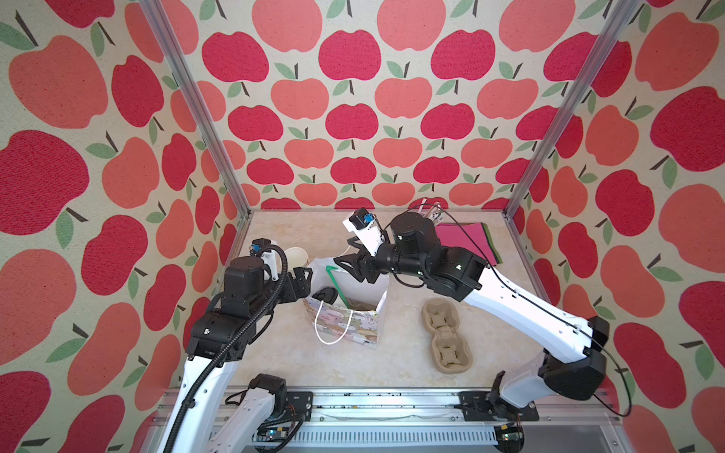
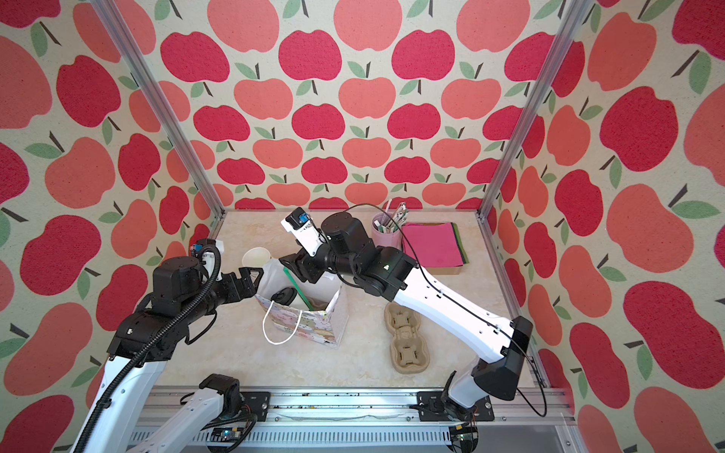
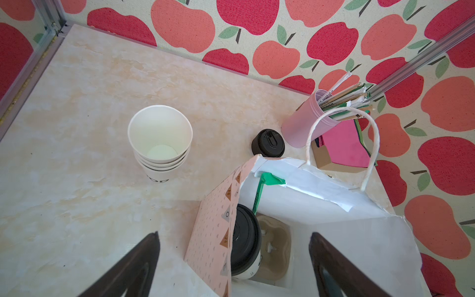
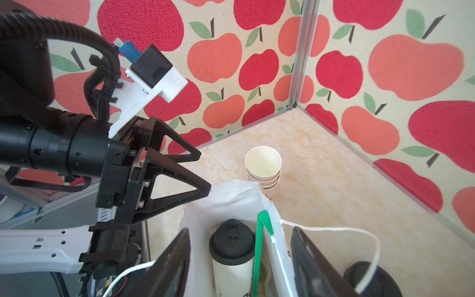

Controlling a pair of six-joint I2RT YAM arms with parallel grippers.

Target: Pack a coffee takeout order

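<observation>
The paper bag (image 1: 346, 326) stands open on the table, white inside with a floral front and white handles. Inside it sits a white cup with a black lid (image 4: 232, 242), in a brown carrier (image 3: 275, 242). A green wrapped stick (image 4: 259, 247) stands beside the cup, its top leaning on the bag's wall. Above the bag's opening is my right gripper, fingers apart; the stick shows between them in the right wrist view but stands free, lower down. My left gripper (image 1: 300, 282) is open and empty at the bag's left edge.
Stacked white cups (image 3: 160, 143) stand left behind the bag. A loose black lid (image 3: 268, 143) and a pink cup of sticks (image 2: 387, 234) are behind it. A brown carrier (image 1: 445, 336) lies at right, pink napkins (image 2: 432, 243) at back right.
</observation>
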